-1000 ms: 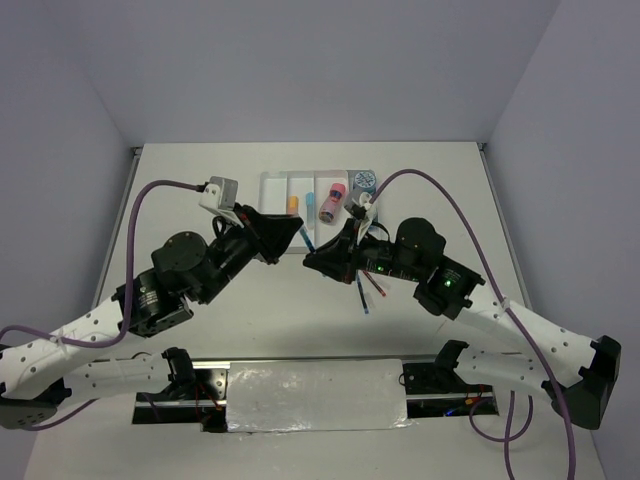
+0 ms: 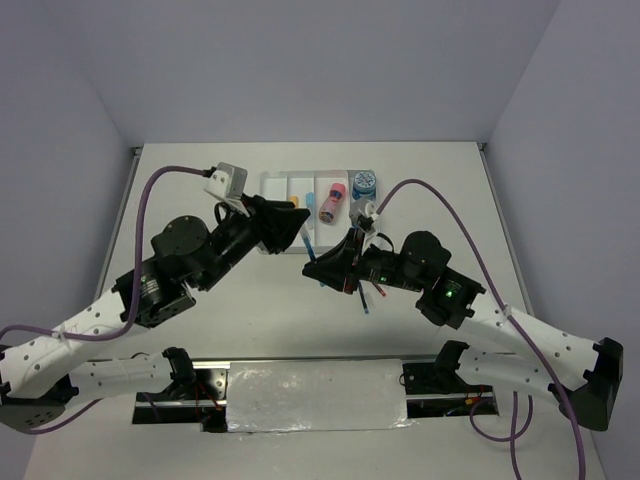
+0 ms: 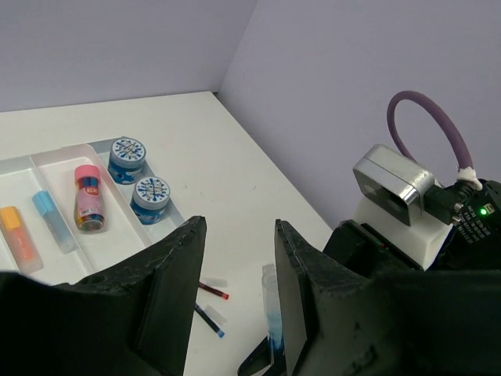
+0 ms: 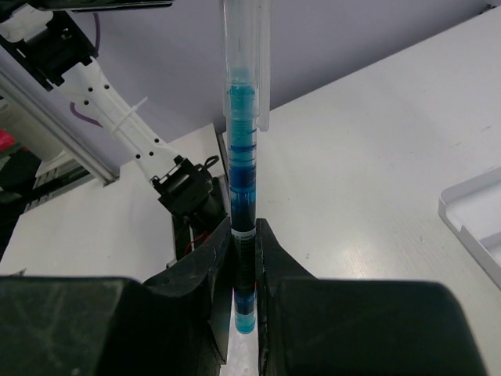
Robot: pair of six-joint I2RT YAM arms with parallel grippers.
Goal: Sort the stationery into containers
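A slim blue pen with a clear cap [image 4: 243,172] stands roughly upright, with my right gripper shut on its lower part. In the left wrist view the same pen [image 3: 272,301] appears beside the right-hand finger, partly hidden by it. My left gripper is open and nothing shows clamped between its fingers; from above it hovers by the pen's top end. The white divided tray [image 2: 274,240] lies behind both grippers. In it are an orange marker [image 3: 20,239], a light blue marker [image 3: 55,222] and a pink-capped bottle [image 3: 89,200].
Two blue-lidded jars, a far one [image 3: 127,160] and a near one [image 3: 150,200], sit in the tray's grey right section. A red pen [image 3: 213,291] and a dark blue pen [image 3: 208,319] lie on the table in front of it. The table's right side is clear.
The left gripper's arm has moved up and right. The right gripper shifted only slightly, keeping the pen.
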